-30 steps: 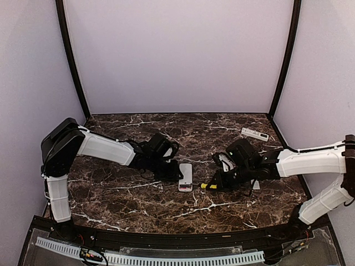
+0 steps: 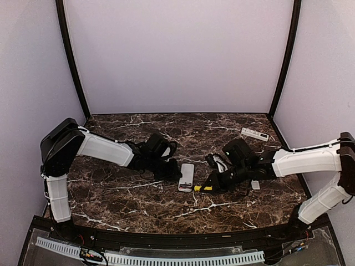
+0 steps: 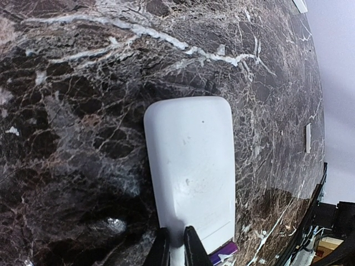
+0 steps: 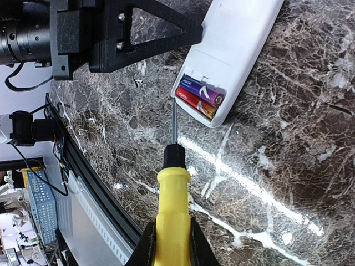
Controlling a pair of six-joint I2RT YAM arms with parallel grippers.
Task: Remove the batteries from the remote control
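Observation:
The white remote control [image 2: 187, 175] lies face down on the dark marble table, its battery compartment uncovered. In the right wrist view a purple battery [image 4: 202, 90] and a red-orange battery [image 4: 196, 104] lie side by side in that compartment. My left gripper is shut on the remote's side edge. A yellow-handled screwdriver [image 4: 173, 202] is held in my right gripper, which is shut on its handle. Its thin metal tip points at the remote's end, close beside the compartment's corner; whether it touches cannot be told.
A white strip-like object with dark marks [image 2: 254, 134] lies at the back right. Partly behind the right arm is a small white piece [image 2: 255, 184]. Bare marble surrounds the remote toward the front and back.
The screwdriver has moved left and slightly toward the front, closer to the remote. The remote has turned slightly clockwise; the left arm is nearly still.

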